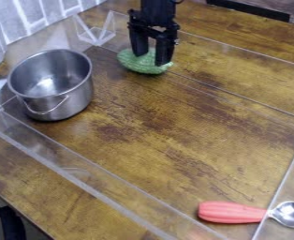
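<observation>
My black gripper (154, 45) hangs at the top centre, directly over a green oval object (142, 64) lying on the wooden table. Its fingers reach down onto or just above the green object; whether they grip it, and how far apart they stand, is unclear at this size.
A steel pot (50, 86) stands at the left. A spoon with a red handle (231, 212) lies at the bottom right. Clear plastic walls edge the area. The middle and right of the wooden table (175, 141) are otherwise bare.
</observation>
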